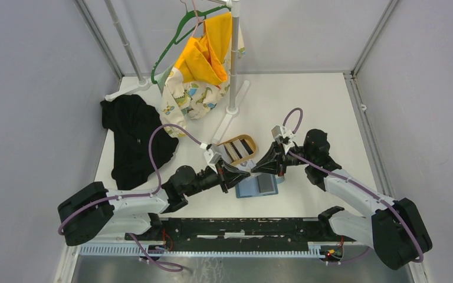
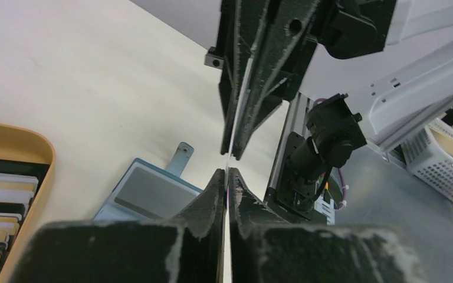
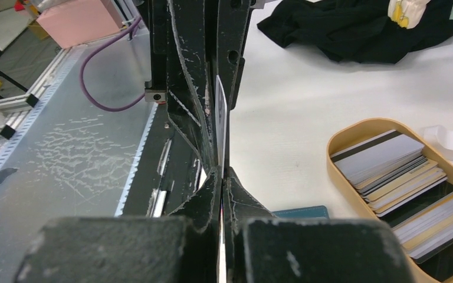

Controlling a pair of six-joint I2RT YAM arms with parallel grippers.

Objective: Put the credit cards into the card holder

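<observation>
A thin pale card (image 3: 220, 121), seen edge-on in both wrist views, spans the small gap between my two grippers. My left gripper is shut on one end of it. From the opposite side, my right gripper is shut too, with a thin white edge showing between its fingers. The fingertips of both grippers nearly meet in the top view. Below them the blue card holder (image 1: 248, 188) lies spread on the table, its grey panel (image 2: 155, 191) facing up. Beside it stands a tan tray (image 3: 338, 154) holding several cards on edge.
Behind the tray rises a white rack (image 1: 232, 106) with hanging clothes. A black garment (image 1: 135, 141) covers the left of the table. Open white surface lies to the right and behind the right arm.
</observation>
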